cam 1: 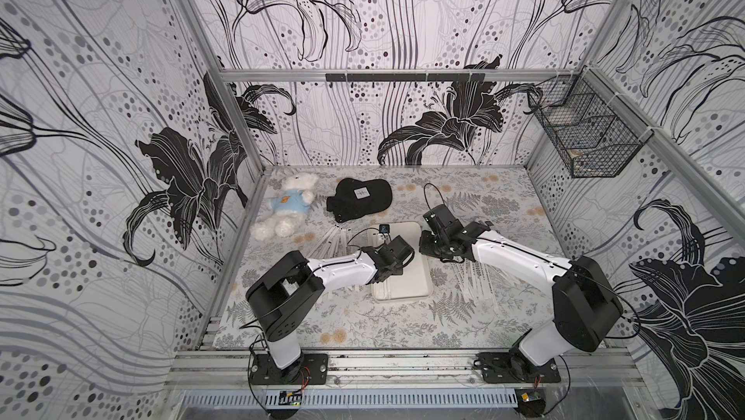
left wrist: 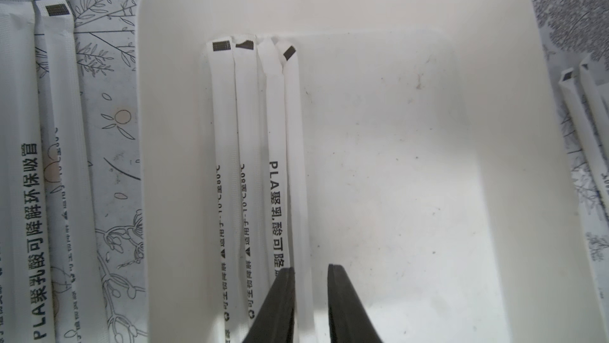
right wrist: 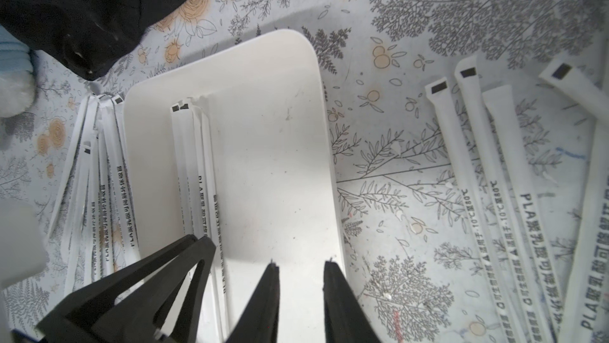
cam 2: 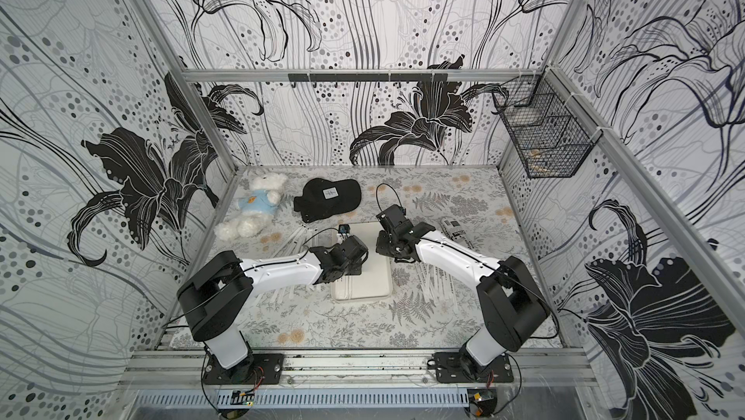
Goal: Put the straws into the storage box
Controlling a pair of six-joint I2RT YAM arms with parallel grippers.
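The white storage box (left wrist: 406, 152) fills the left wrist view. Several paper-wrapped straws lie side by side along its left wall, the rightmost being a straw (left wrist: 295, 152) with a dark-marked end. Low over that straw, my left gripper is open, its fingertips apart and nothing held between them. In the right wrist view my right gripper stands open and empty above the box's right part. Loose straws (right wrist: 494, 190) lie on the cloth right of the box, and a bunch of straws (right wrist: 95, 178) lies to its left.
A black cap (cam 1: 360, 198) and a white teddy bear (cam 1: 287, 206) in blue sit behind and left of the box. A wire basket (cam 1: 593, 129) hangs on the right wall. Both arms are close together over the box.
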